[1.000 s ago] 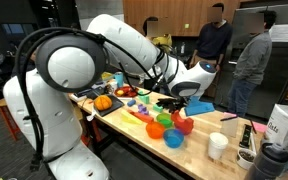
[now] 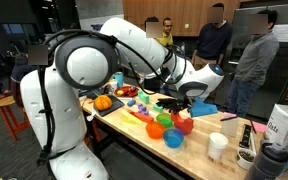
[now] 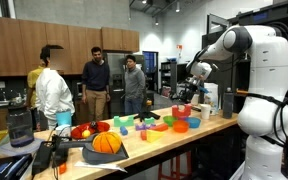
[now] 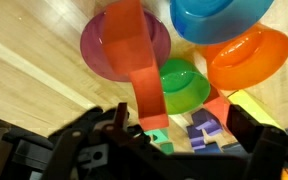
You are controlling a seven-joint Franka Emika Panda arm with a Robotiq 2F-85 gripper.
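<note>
My gripper stands open over the bowls, its two fingers far apart in the wrist view. A long red-orange block (image 4: pixel 132 50) reaches from the upper left into the space between them, close to the left finger (image 4: pixel 106 128); whether they touch I cannot tell. Behind the block shows a dark red bowl (image 4: pixel 96 50). Beside it are a green bowl (image 4: pixel 184 88), an orange bowl (image 4: pixel 249 62) and a blue bowl (image 4: pixel 212 15). In the first exterior view, the gripper (image 2: pixel 180 106) hangs just above the red bowl (image 2: pixel 185 126), with the blue bowl (image 2: pixel 174 139) nearer the table's front.
Purple blocks (image 4: pixel 206 125) and a yellow block (image 4: pixel 252 107) lie near the right finger. A white cup (image 2: pixel 217 147) and dark containers (image 2: pixel 269 162) stand to the right. An orange ball (image 3: pixel 107 143) sits at the table's other end. People stand behind the table.
The arm's wrist has shifted slightly to the right in the first exterior view. A person in yellow now shows at the back. The bowls have not visibly moved.
</note>
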